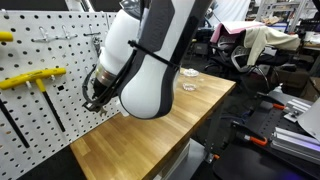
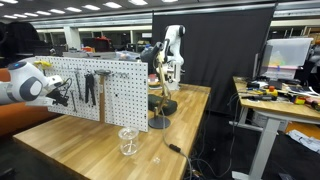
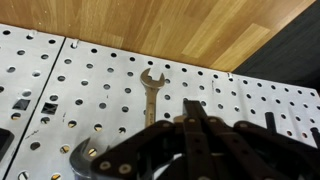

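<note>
In the wrist view my black gripper reaches in from the lower right, shut, with nothing showing between its fingers. Left of its fingertips, a metal wrench (image 3: 151, 98) hangs upright on the white pegboard (image 3: 105, 75). A dark curved tool head (image 3: 85, 158) shows lower left, partly cut off by the frame. From the side, the gripper (image 1: 92, 98) is close to the pegboard (image 1: 50, 52), above the wooden tabletop; contact with the board cannot be told. T-handled tools with yellow handles hang on the board to the left.
The wooden tabletop (image 1: 125, 150) below the arm is mostly bare. Farther along the board hang dark tools (image 2: 90, 88). A clear container (image 2: 128, 140) stands on the table, away from the gripper.
</note>
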